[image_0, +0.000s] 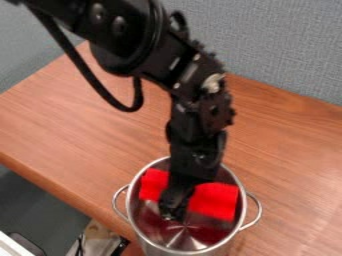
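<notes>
A steel pot (185, 236) with two side handles stands at the front of the wooden table, holding a bright red block (214, 200) that lies across its inside. The black gripper (174, 205) reaches down into the pot over the middle of the red block, which shows on both sides of it. Its fingertips are dark and partly hidden, so their exact hold on the block is unclear.
The wooden table (80, 130) is clear to the left and right of the pot. A grey padded wall (281, 60) runs behind it. At the lower left, beyond the table edge, are cables and a white item.
</notes>
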